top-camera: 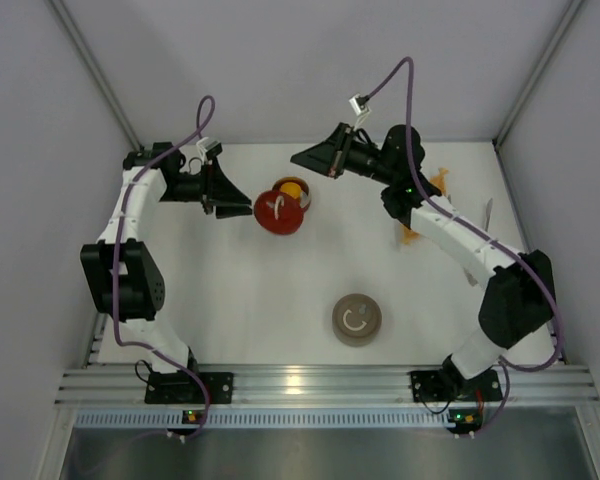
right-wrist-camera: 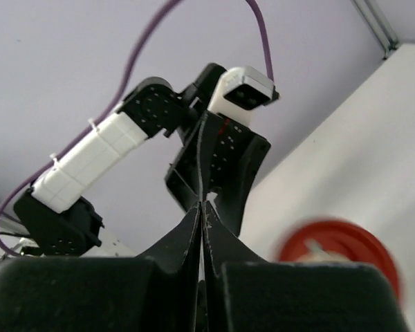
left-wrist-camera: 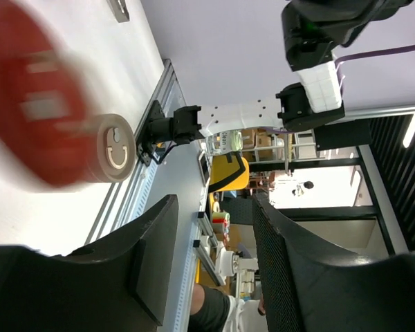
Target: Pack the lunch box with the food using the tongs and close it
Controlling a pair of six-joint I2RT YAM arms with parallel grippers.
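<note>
A round red lid [top-camera: 279, 212] with a pale handle overlaps the near side of a small round box [top-camera: 306, 196] with something yellow inside. Blur covers the lid in the left wrist view [left-wrist-camera: 28, 104] and right wrist view [right-wrist-camera: 346, 242], and neither gripper has hold of it. To its left, my left gripper [top-camera: 248, 206] is open with a bare gap between its fingers. My right gripper [top-camera: 298, 160] is shut up and to the right of the lid, nothing showing between its fingertips. Whether the lid touches the box cannot be told.
A brown round container [top-camera: 357, 322] with a pale curved handle stands near the table's front. At the right lie an orange cloth-like item [top-camera: 440, 180] and a knife-like utensil [top-camera: 488, 215], partly behind my right arm. The left front of the white table [top-camera: 230, 310] is free.
</note>
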